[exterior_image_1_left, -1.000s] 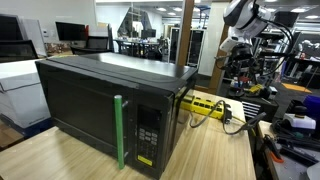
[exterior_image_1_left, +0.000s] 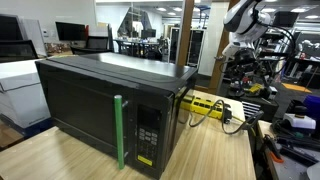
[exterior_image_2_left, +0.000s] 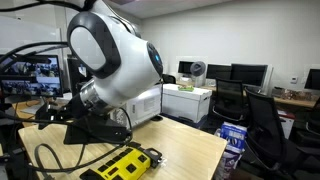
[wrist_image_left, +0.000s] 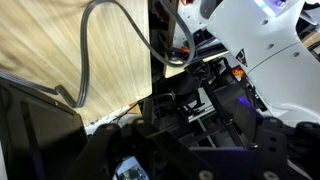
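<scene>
A large black microwave (exterior_image_1_left: 115, 95) sits on the wooden table, with a keypad and a green vertical handle (exterior_image_1_left: 119, 130) on its front. Well to its right, beyond the table edge, my gripper (exterior_image_1_left: 238, 58) hangs in the air from the white arm. It stands open and grips nothing that I can see; its fingers are too small and dark there to make out well. Another exterior view has the white arm (exterior_image_2_left: 110, 75) large in the foreground. Looking down, the wrist view shows wooden tabletop (wrist_image_left: 120, 60) with a cable lying across it and a dark appliance edge (wrist_image_left: 30, 130).
Behind the microwave's right side lies a yellow and black device (exterior_image_1_left: 205, 106), with a dark cable (wrist_image_left: 84, 50) looping over the table. Office chairs (exterior_image_2_left: 280, 125) and a blue box (exterior_image_2_left: 231, 143) stand beyond the table. The table's front right is clear.
My arm at the right has shifted slightly, the gripper a little to the right. The microwave, the yellow device and the cable look unmoved.
</scene>
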